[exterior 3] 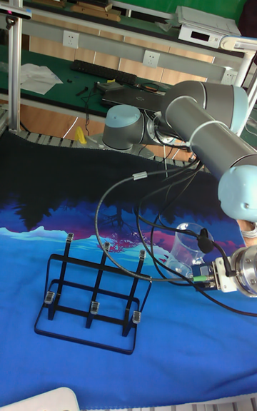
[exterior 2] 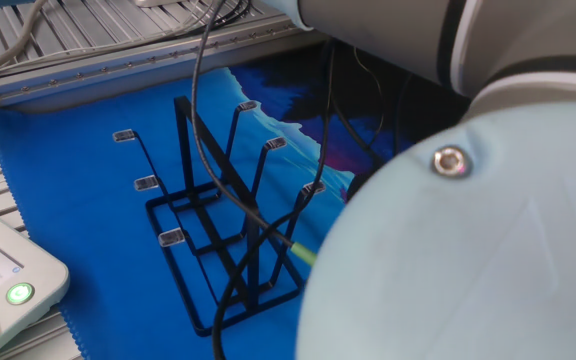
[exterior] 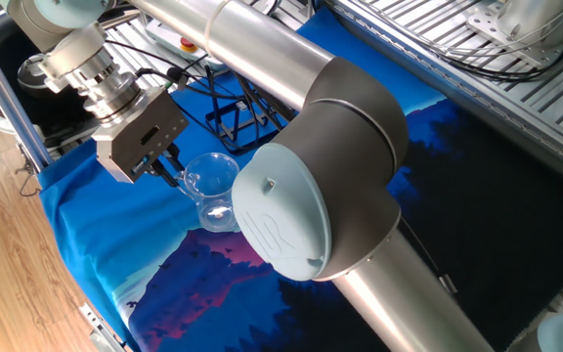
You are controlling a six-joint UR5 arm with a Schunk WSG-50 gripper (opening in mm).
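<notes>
A clear glass cup (exterior: 210, 178) with a side handle stands on the blue cloth, mouth up, partly beside the arm's big joint. My gripper (exterior: 177, 177) reaches it from the left, its dark fingers drawn in close together at the handle. It looks shut on that handle, though the glass is so clear that the exact contact is hard to see. From the third exterior view, the glass cup (exterior 3: 185, 243) appears behind cables, close to the wrist. The second exterior view shows neither cup nor gripper.
A black wire rack (exterior 2: 230, 325) with several clipped prongs stands on the cloth near the cup. Loose cables (exterior 3: 104, 247) loop past it. A control pendant (exterior 2: 3, 285) lies at the cloth's edge. The dark part of the cloth (exterior: 497, 215) is bare.
</notes>
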